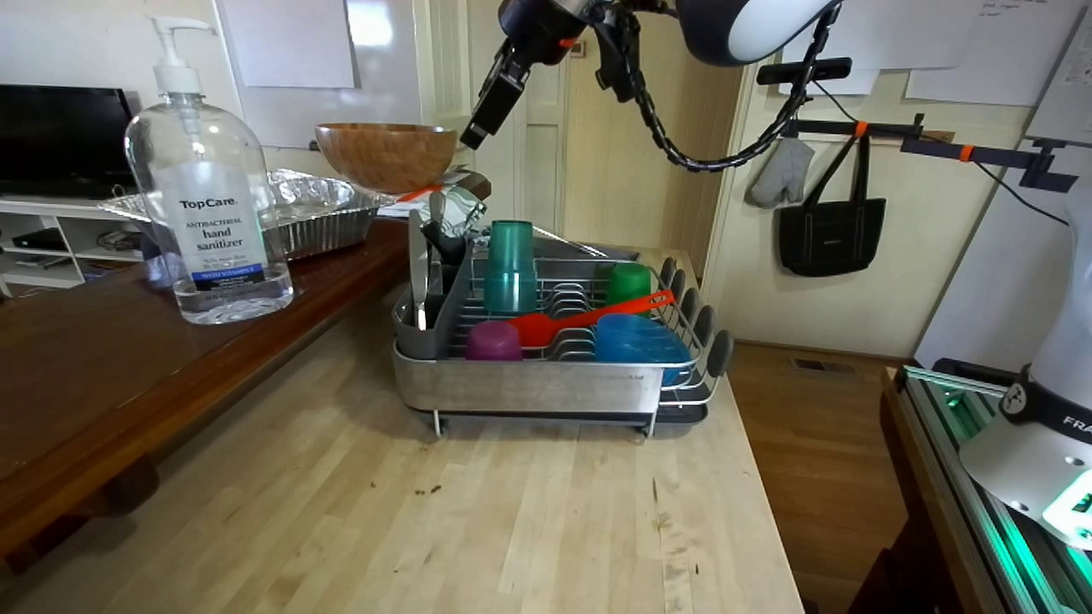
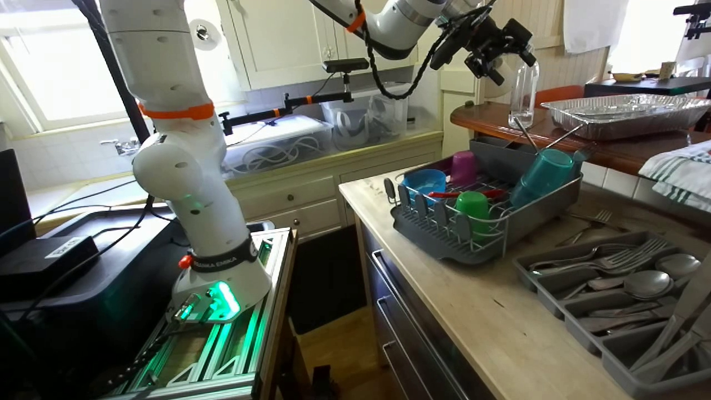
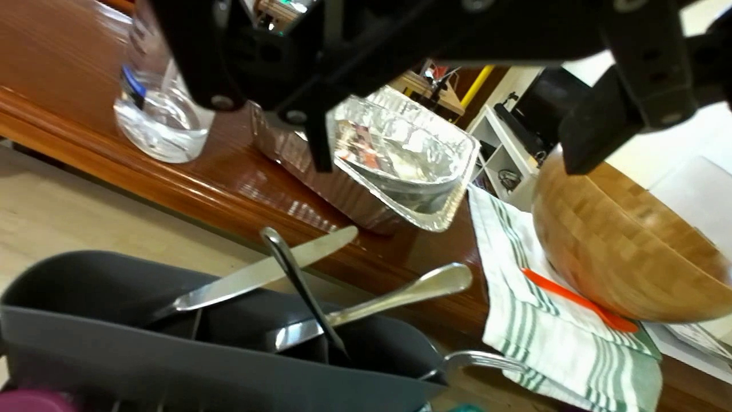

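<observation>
My gripper stands open, its black fingers wide apart with nothing between them. In exterior view 1 the gripper point(image 1: 473, 137) hangs tilted high above the left end of the dish rack point(image 1: 527, 387). The rack's dark utensil holder point(image 3: 206, 358) lies below it in the wrist view. A knife point(image 3: 274, 266), a dark handle point(image 3: 295, 274) and other utensils stick up from that holder, clear of the fingers. In the rack are a teal cup point(image 1: 511, 268), a green cup point(image 1: 627, 282), a purple cup point(image 1: 493, 341), a blue bowl point(image 1: 640, 339) and a red utensil point(image 1: 573, 322).
On the raised wooden counter point(image 1: 92, 379) are a hand sanitizer bottle point(image 1: 215, 225), a foil tray point(image 3: 418, 151), a wooden bowl point(image 3: 617, 247) and a striped towel point(image 3: 535, 302). A cutlery tray point(image 2: 573, 293) sits beside the rack. The tabletop before the rack is clear in exterior view 1.
</observation>
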